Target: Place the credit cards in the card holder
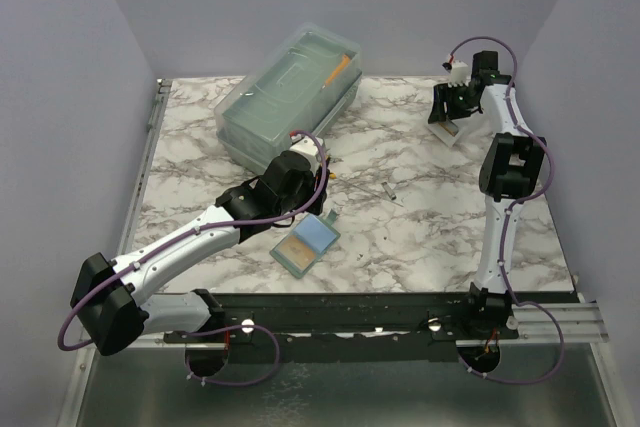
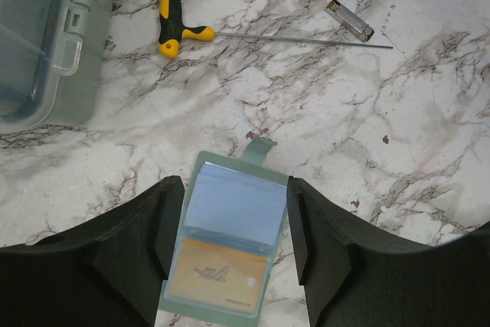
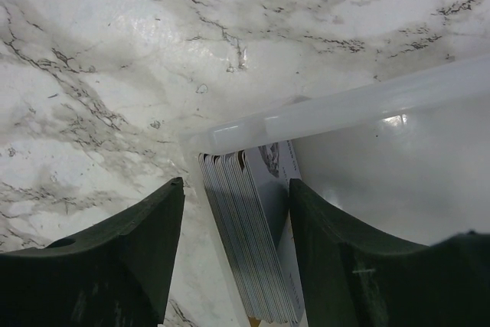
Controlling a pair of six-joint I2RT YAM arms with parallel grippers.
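Note:
The card holder [image 2: 201, 160] lies flat on the table, green-edged with a small tab. A gold card [image 2: 218, 277] sits in its lower pocket; the upper pocket [image 2: 236, 208] looks pale blue. Over the holder hangs my left gripper, its fingers apart and empty. At the far right, a stack of cards [image 3: 249, 243] stands on edge in the corner of a white tray [image 3: 352, 118]. My right gripper is above it, part open, one finger on each side of the stack; the right finger overlaps its side. Whether either finger touches the cards, I cannot tell.
A large translucent green case [image 1: 285, 92] stands at the back left. Between the arms lie a yellow-black T-handle driver [image 2: 174, 24] with a long shaft and a small metal piece [image 2: 351, 21]. The front middle of the table is clear.

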